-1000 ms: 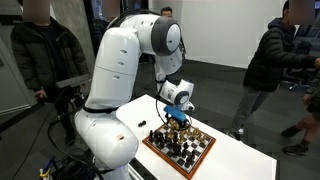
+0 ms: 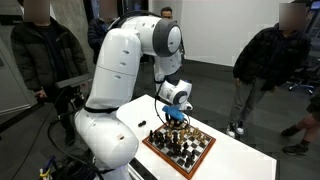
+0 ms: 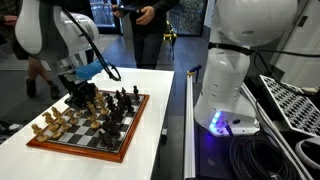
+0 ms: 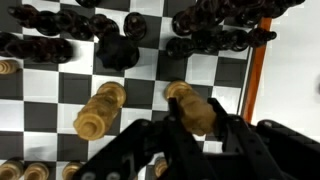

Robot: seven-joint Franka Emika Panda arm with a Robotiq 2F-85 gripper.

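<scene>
A chessboard (image 3: 98, 140) with a brown wooden border lies on the white table, bearing light and dark pieces. In the wrist view, my gripper is shut on a light wooden chess piece (image 4: 196, 112) at the board's right side. Whether that piece touches the board is hard to tell. Another light piece (image 4: 99, 110) lies or stands just to the left, apart from the fingers. From outside, the gripper (image 2: 174, 114) hangs low over the board's far part, its tips partly hidden among pieces.
Dark pieces (image 4: 220, 40) crowd the top of the wrist view, close ahead of the gripper. Several light pieces (image 3: 48, 126) stand along one side of the board. Bare white table (image 2: 238, 158) lies beside it. People stand behind the table.
The arm and gripper stay in nearly the same place over the board. A person at the back right has shifted position.
</scene>
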